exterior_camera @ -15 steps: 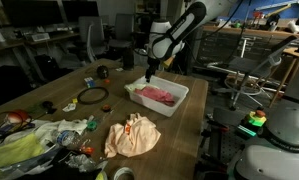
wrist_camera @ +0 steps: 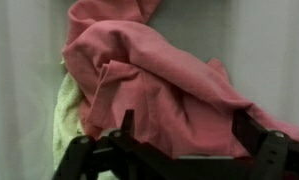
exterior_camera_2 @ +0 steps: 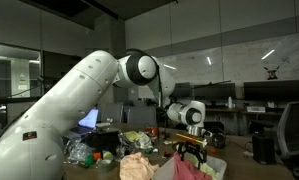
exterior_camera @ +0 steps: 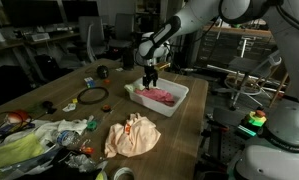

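Observation:
My gripper stands open over a white bin (exterior_camera: 139,99), its dark fingers (wrist_camera: 127,122) spread apart. Crumpled inside the bin is a dark pink cloth (wrist_camera: 154,85), which fills much of the wrist view below and between the fingers. Whether the fingertips touch it I cannot tell. A pale yellow-green cloth (wrist_camera: 67,118) shows along its left side. On the table in front of the bin lies a lighter pink cloth (exterior_camera: 132,136), spread out and wrinkled.
Several cloths (exterior_camera: 19,150) and small items crowd the table's left side. A black ring-shaped item (exterior_camera: 91,96) lies mid-table. Dark cylinders (exterior_camera: 129,62) stand near the back edge. Bare wood (exterior_camera: 194,105) shows right of the bin.
In exterior view 1, the arm's end has shifted lower over the bin. The bin and the cloths show no clear movement.

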